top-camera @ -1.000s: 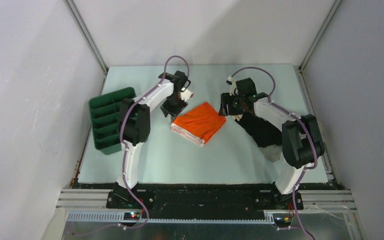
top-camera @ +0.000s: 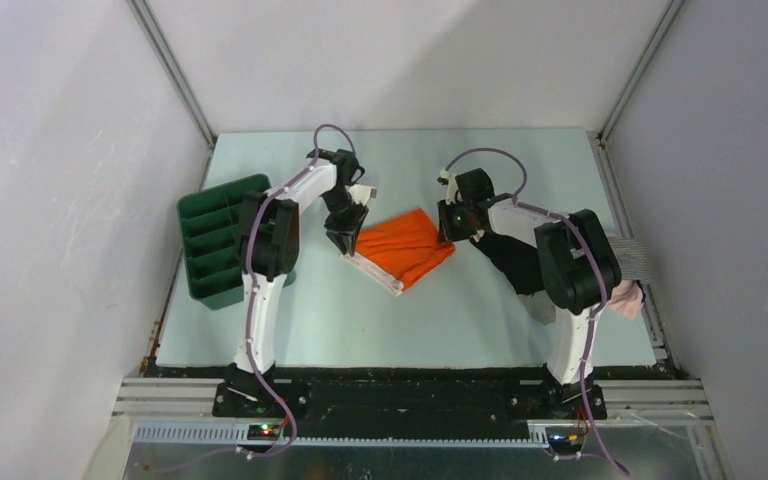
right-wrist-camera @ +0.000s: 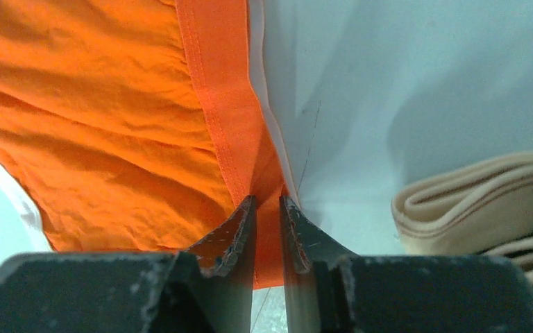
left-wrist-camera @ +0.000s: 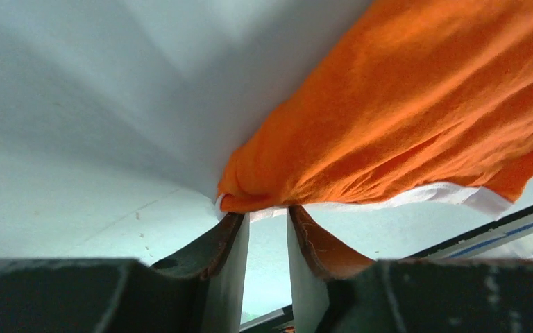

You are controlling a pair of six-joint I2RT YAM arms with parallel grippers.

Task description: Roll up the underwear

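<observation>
A piece of orange underwear lies aslant in the middle of the table, its white band along the front left side. My left gripper is shut on the cloth at one end of that band. In the left wrist view the orange fabric fans out from the fingertips in creases. At the opposite side, my right gripper has closed on the stitched edge strip, with a fold of orange between its fingers. A thin pale edge runs up from there in the right wrist view. The underside is hidden.
A dark green divided box stands on the left. Black folded cloth with a beige band lies close to the right gripper, partly under the arm. Grey and pink cloths are at the far right. The table's front middle is clear.
Both grippers have come down to the underwear from slightly off it and shut on its edges. The right side of the cloth has shifted slightly right and toward the front.
</observation>
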